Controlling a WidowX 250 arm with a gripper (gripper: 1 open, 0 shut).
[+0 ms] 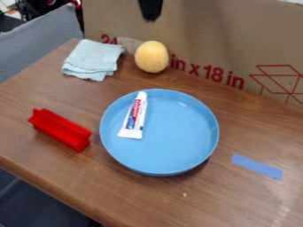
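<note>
A white toothpaste tube (pixel 133 115) lies on the left part of a blue plate (pixel 178 142). A round yellow object (pixel 151 58) stands at the back beside the cardboard. Only the dark lower tip of my gripper (pixel 151 7) shows at the top edge, above the yellow object and apart from it; whether it is open or shut cannot be seen.
A folded pale blue cloth (pixel 90 59) lies at the back left. A red block (pixel 59 129) lies left of the plate. A strip of blue tape (pixel 258 167) is on the right. A cardboard box (pixel 236 49) walls the back; the right of the table is mostly clear.
</note>
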